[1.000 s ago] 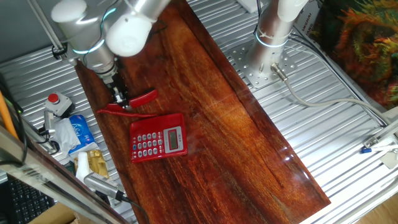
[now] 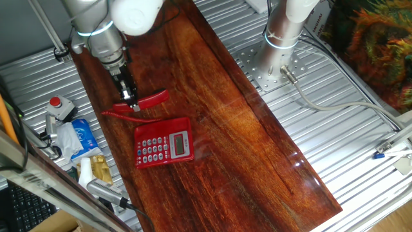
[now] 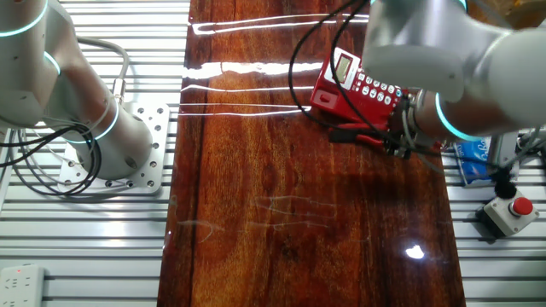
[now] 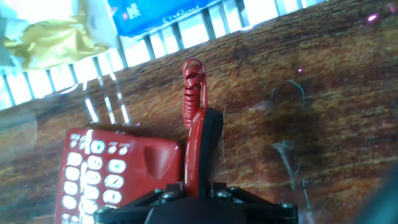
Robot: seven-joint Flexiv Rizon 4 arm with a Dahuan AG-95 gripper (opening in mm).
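A red telephone base (image 2: 164, 143) with a keypad and small display lies on the brown wooden table. Its red handset (image 2: 153, 100) is off the base, on the side nearer my arm. My gripper (image 2: 132, 105) is shut on the handset around its middle. In the wrist view the handset (image 4: 194, 146) stands edge-on between the fingers, red on one side and black on the other. From its far end runs the coiled red cord (image 4: 191, 99). The handset seems slightly above the table, but the exact height is hard to tell. Exterior view 2 shows the gripper partly covered by my arm and cables.
Beside the table edge lie a blue tissue pack (image 2: 82, 136), a gold wrapper (image 2: 101, 169) and a red-topped button box (image 2: 59, 107). My own arm's base column (image 2: 278, 55) stands across the table. Most of the wooden surface (image 2: 238, 148) is bare.
My gripper and the handset have shifted a little together, to the right in exterior view 1, after a small move left. The phone base has stayed put.
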